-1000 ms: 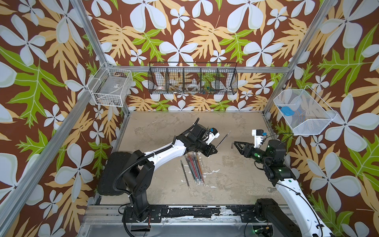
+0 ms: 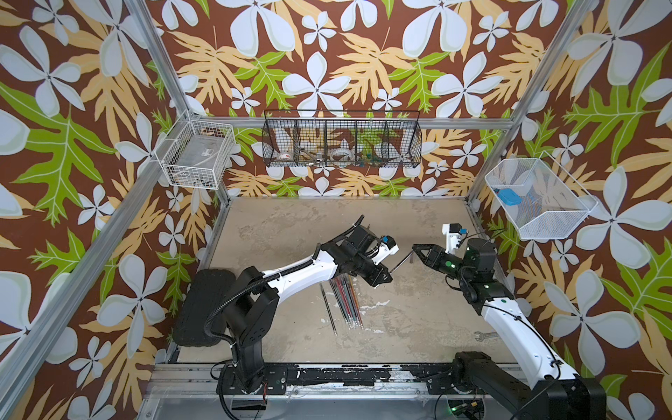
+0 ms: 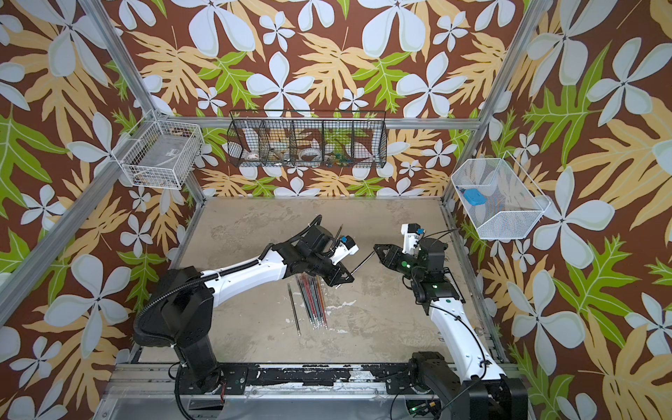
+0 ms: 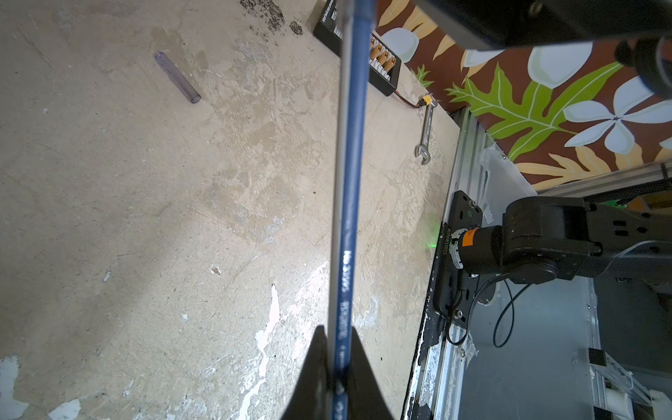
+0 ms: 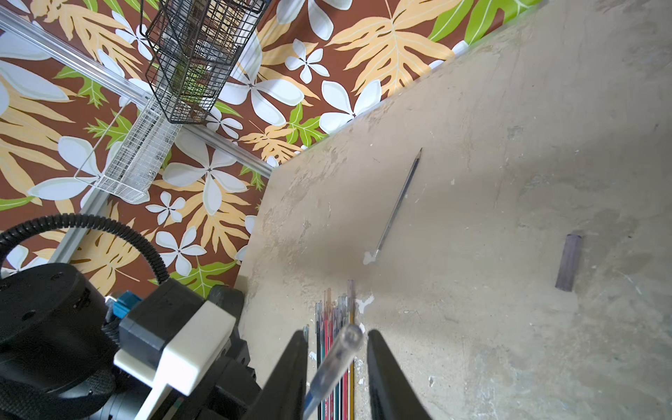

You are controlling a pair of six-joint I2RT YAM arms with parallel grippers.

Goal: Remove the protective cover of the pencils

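Note:
My left gripper (image 2: pixel 381 276) is shut on a blue pencil (image 4: pixel 343 273), held aloft and slanting up to the right. Its clear-capped end (image 5: pixel 344 343) lies between the fingertips of my part-open right gripper; whether they touch it is unclear. A bundle of capped pencils (image 2: pixel 344 301) lies below on the table, with a single pencil (image 2: pixel 327 309) beside it. Another pencil (image 5: pixel 399 199) lies farther back, and a loose translucent purple cap (image 5: pixel 569 260) lies apart on the bare table.
Wire baskets (image 2: pixel 196 154) hang on the frame at left, back and right. A black pad (image 2: pixel 199 308) covers the table's left edge. A wrench (image 4: pixel 427 133) lies at the right edge. The back of the table (image 2: pixel 280 217) is largely clear.
The left gripper moved right and down with the pencil. My right gripper moved up and left to the pencil's far end.

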